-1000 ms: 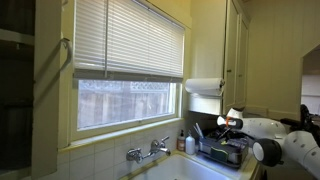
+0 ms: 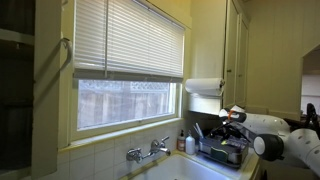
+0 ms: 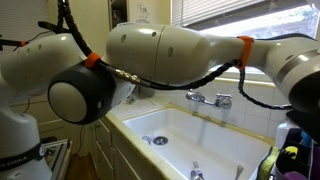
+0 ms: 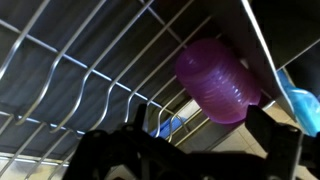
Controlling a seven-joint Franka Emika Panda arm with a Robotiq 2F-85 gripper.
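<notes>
A purple cup (image 4: 217,80) lies tilted in a wire dish rack (image 4: 85,68), seen in the wrist view. My gripper is over the rack, its dark fingers apart at the bottom of that view. The cup is beyond the fingertips, and I see nothing held between them. In exterior view 1 the arm reaches down over the dark dish rack (image 2: 222,153) right of the sink; the fingertips are too small to make out there.
A light blue item (image 4: 303,108) sits at the rack's right edge, beside a metal divider (image 4: 262,45). The white sink (image 3: 190,139) looks largely clear. A soap bottle (image 2: 181,142) stands by the rack, and a paper towel roll (image 2: 204,86) hangs above.
The arm has shifted slightly over the dish rack, its white links at a somewhat different angle. The sink and counter items look the same.
</notes>
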